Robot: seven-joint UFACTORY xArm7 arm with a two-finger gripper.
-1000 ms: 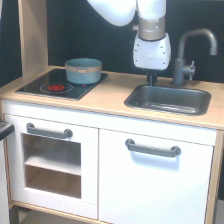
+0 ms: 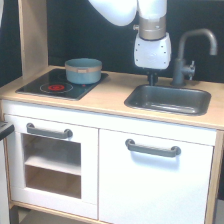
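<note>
My gripper (image 2: 152, 77) points down near the back left edge of the sink (image 2: 168, 98). Its dark fingers are small and merge with the dark wall, so whether they are open or shut does not show. No object can be made out between them. A blue-grey pot (image 2: 83, 71) stands on the black stove top (image 2: 55, 90), well to the left of my gripper. In the stove top glows a red burner ring (image 2: 56, 87), just in front of the pot.
A dark faucet (image 2: 181, 68) rises close to the right of my gripper. Between stove and sink the wooden counter (image 2: 108, 92) is bare. Below are a glass-fronted oven door (image 2: 88, 170) and a white cabinet door (image 2: 140, 185), both with dark handles.
</note>
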